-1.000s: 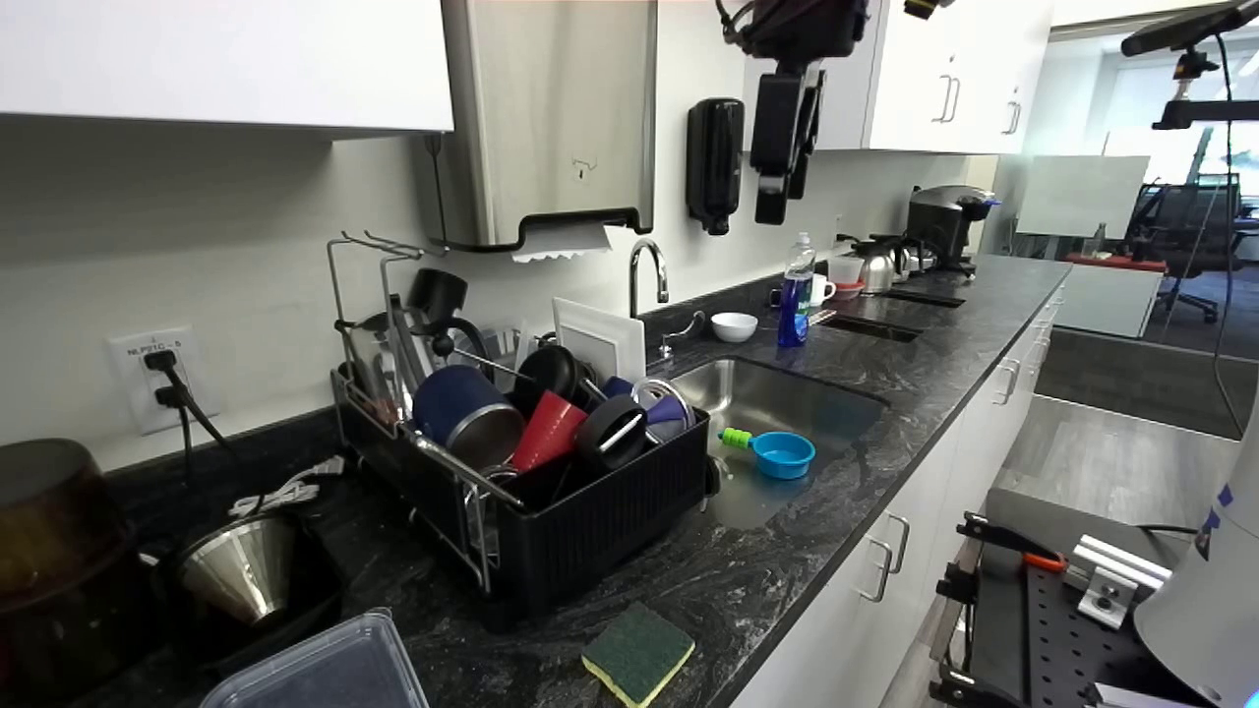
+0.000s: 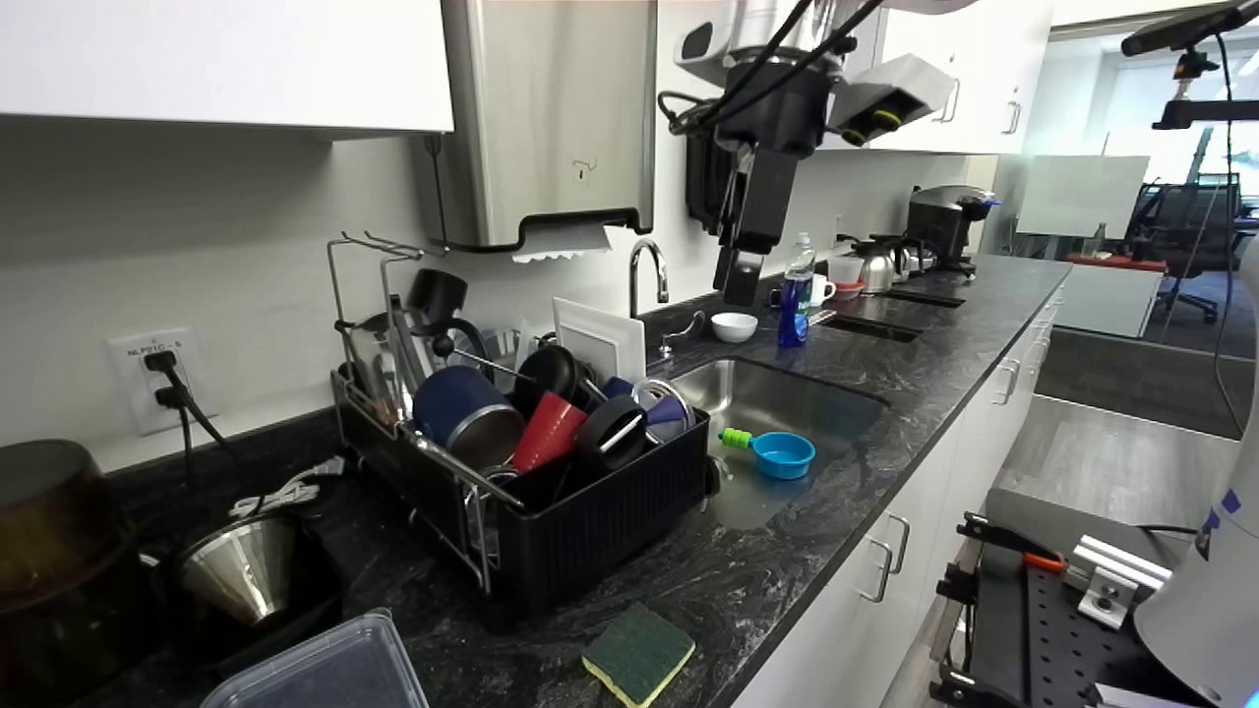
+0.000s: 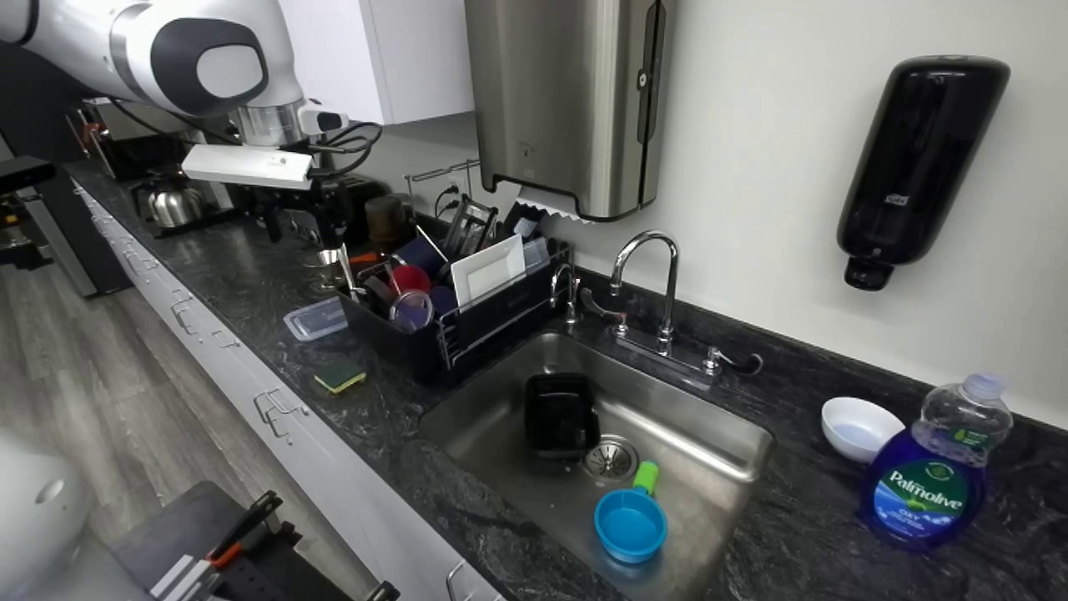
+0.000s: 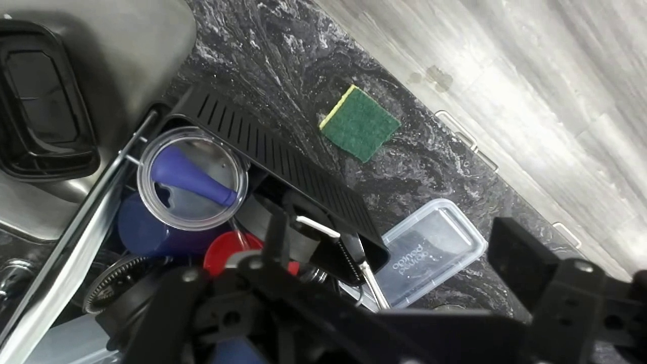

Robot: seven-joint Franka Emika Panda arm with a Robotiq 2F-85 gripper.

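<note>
My gripper [image 2: 741, 269] hangs in the air with its fingers pointing down, holding nothing. Its fingers stand wide apart in the wrist view, above the dish rack. Below it, the black dish rack [image 2: 602, 519] is packed with a red cup [image 2: 549, 431], a blue mug [image 2: 466, 413], a white square plate [image 2: 599, 352] and utensils. A green and yellow sponge [image 4: 362, 124] lies on the counter beside the rack. Near it is a clear plastic lid [image 4: 431, 252], seen partly between the fingers in the wrist view.
In the sink [image 3: 701, 431] lie a black tray [image 3: 558, 412] and a blue cup with a green handle [image 3: 631, 522]. A white bowl [image 3: 858, 429] and a blue soap bottle [image 3: 926, 471] stand right of it. A steel towel dispenser [image 2: 555, 118] hangs over the rack. Counter around the sponge is otherwise clear.
My gripper has come lower and a little left in exterior view 1, and its tilt has changed. It now covers part of the black soap dispenser. The dishes and sponge have not moved.
</note>
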